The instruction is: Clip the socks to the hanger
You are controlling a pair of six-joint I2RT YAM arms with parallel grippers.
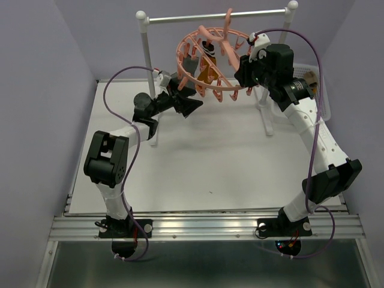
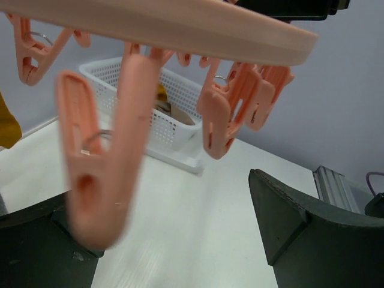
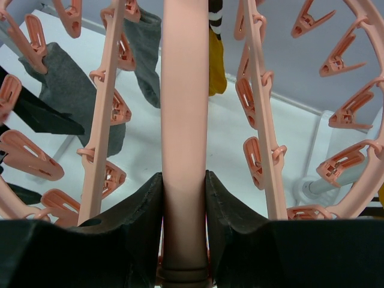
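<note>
The pink round hanger (image 1: 217,88) hangs from the rod, its rim ringed with clips. My right gripper (image 1: 245,71) is shut on one of its bars (image 3: 185,120). At the rim's left side my left gripper (image 1: 189,101) stands open; a pink clip (image 2: 99,180) shows above and between its parted fingers, with no cloth there. A grey sock (image 3: 72,90) hangs beside the left fingers, its upper end at a clip on the rim. Farther in hang another grey sock (image 3: 144,57), its top at a clip, and a mustard sock (image 3: 217,66) with a black-and-white striped part; the mustard sock's top is out of the right wrist view.
A white rack rod (image 1: 216,16) spans the back between two posts. Behind my right arm stands a white basket (image 1: 324,99) with mustard and brownish items inside. The table (image 1: 198,162) is bare in the middle and front.
</note>
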